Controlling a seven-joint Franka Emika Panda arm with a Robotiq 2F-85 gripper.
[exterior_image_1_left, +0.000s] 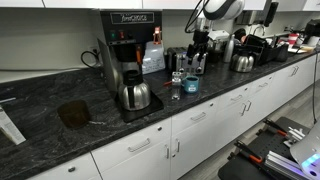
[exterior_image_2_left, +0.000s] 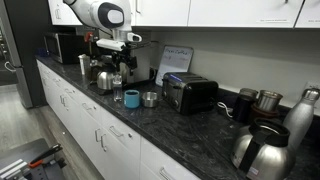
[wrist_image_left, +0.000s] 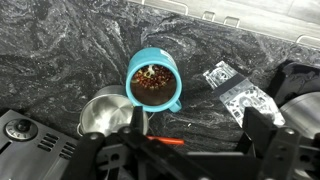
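Note:
A teal mug (wrist_image_left: 134, 80) with dark brown, speckled contents stands on the dark counter, upright, in the wrist view. Left of and below it sits a shiny metal bowl (wrist_image_left: 103, 113). To the mug's right is a clear container (wrist_image_left: 246, 98) with a black-and-white pattern. My gripper is open above the counter, its dark fingers spread wide with nothing held between them. Exterior view 2 has the mug (exterior_image_2_left: 132, 99), the clear container (exterior_image_2_left: 117, 87) and the bowl (exterior_image_2_left: 150, 99) close together, below the arm's dark gripper.
A black toaster (exterior_image_2_left: 188, 93) stands beside the bowl. Part of an orange-red object (wrist_image_left: 170, 141) lies below the mug in the wrist view. A coffee machine (exterior_image_1_left: 128, 45) with a steel carafe (exterior_image_1_left: 134, 96) is nearby. The left stretch of counter holds a brown round item (exterior_image_1_left: 73, 113).

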